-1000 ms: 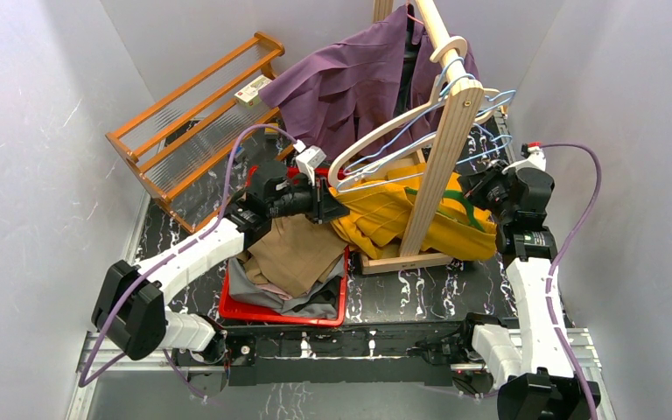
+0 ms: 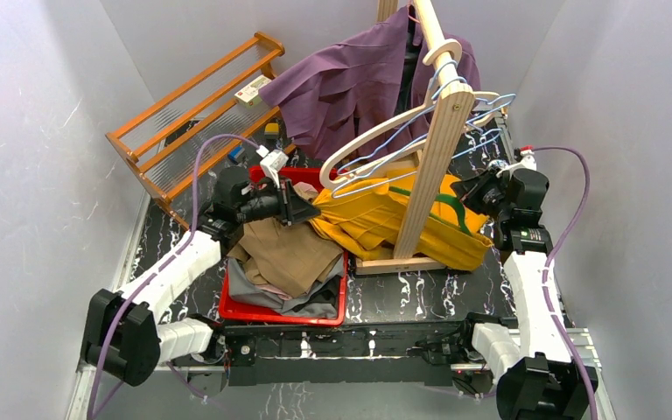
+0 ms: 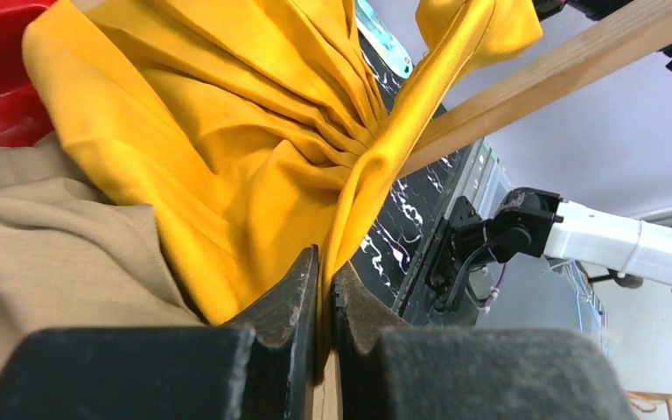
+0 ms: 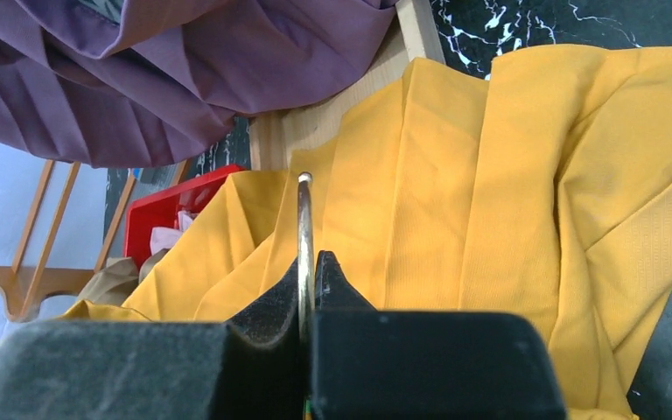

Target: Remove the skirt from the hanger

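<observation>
A yellow skirt (image 2: 359, 219) lies draped low across the base of the wooden rack (image 2: 429, 175), under several hangers (image 2: 376, 140). My left gripper (image 2: 302, 208) is shut on a bunched fold of the skirt, which stretches up from the fingertips in the left wrist view (image 3: 324, 289). My right gripper (image 2: 462, 188) is at the skirt's right side; in the right wrist view it is shut with a thin metal hook (image 4: 304, 210) between its fingers, above the yellow cloth (image 4: 437, 192).
A red tray (image 2: 280, 317) holding brown and grey clothes sits below my left gripper. A purple garment (image 2: 341, 79) hangs at the back of the rack. An orange slatted rack (image 2: 184, 96) stands at back left.
My left gripper has moved left, pulling the yellow skirt toward the red tray. My right gripper has shifted slightly left.
</observation>
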